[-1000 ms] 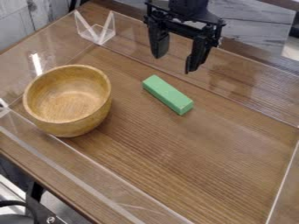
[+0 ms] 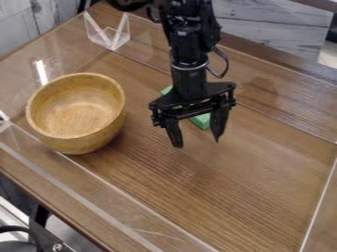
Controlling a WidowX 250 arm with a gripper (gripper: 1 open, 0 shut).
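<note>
My black gripper [image 2: 192, 128] is lowered just in front of a green block [image 2: 198, 117] in the middle of the wooden table, its fingers spread open. The block is partly hidden behind the gripper and arm, so whether the fingers touch it is hard to tell.
A tan oval bowl [image 2: 74, 110] sits at the left. A clear wire-like object [image 2: 105, 30] stands at the upper left. The right and front of the table [image 2: 224, 197] are bare wood.
The arm has come down and forward from the top of the view, so the gripper now stands in front of and partly covers the green block, which was in plain sight.
</note>
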